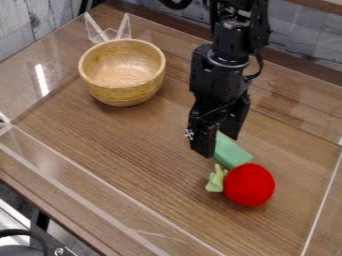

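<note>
The black gripper (pixel 217 128) reaches down from the top centre with its fingers open, spread over a green block (pixel 227 150) on the wooden table (pixel 107 170). In front of the block lies a red round object (pixel 249 185) with a green piece (pixel 215 180) at its left side. No object shows held between the fingers.
A yellow bowl (pixel 122 71) stands at the upper left. A clear plastic item (pixel 107 30) is behind the bowl, near the back wall. The left and front of the table are clear.
</note>
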